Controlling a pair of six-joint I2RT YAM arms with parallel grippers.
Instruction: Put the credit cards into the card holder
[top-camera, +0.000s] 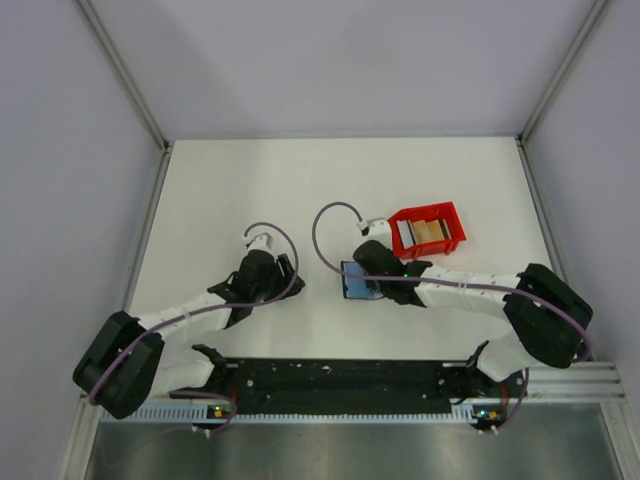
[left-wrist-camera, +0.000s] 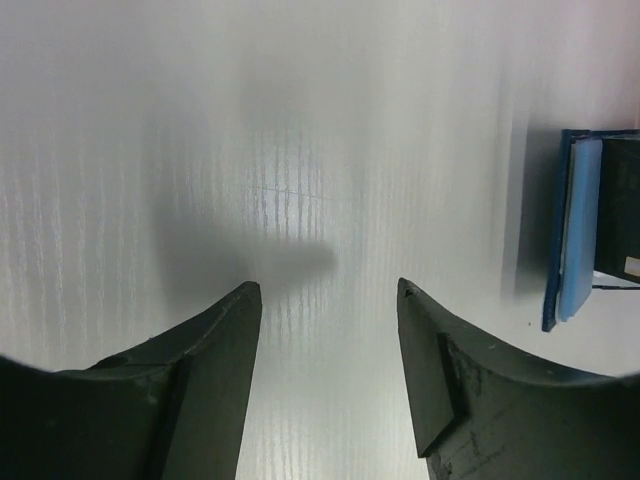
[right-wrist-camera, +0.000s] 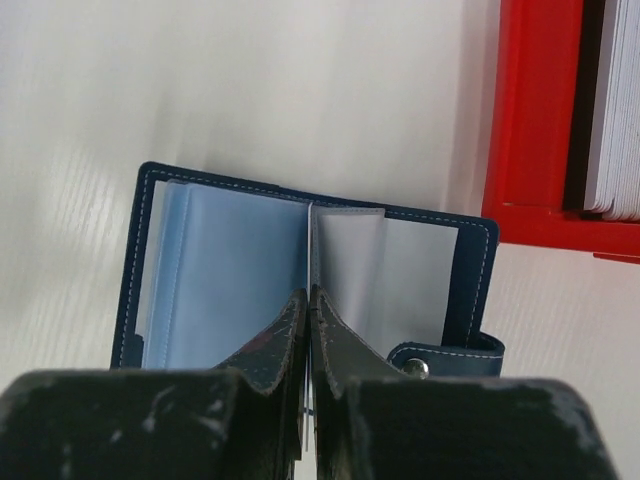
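Observation:
The card holder (right-wrist-camera: 235, 270), dark navy with blue and clear sleeves, lies open on the table under my right gripper, whose fingertips are closed together at the middle of it, over a thin sleeve edge; whether anything thin is between them is unclear. In the left wrist view the holder (left-wrist-camera: 580, 225) shows at the right edge. My left gripper is open above bare table, left of the holder, nothing between its fingers.
A red tray (top-camera: 450, 215) with white and tan cards stands behind the holder at the right, close to it in the right wrist view. The table's back and left are clear.

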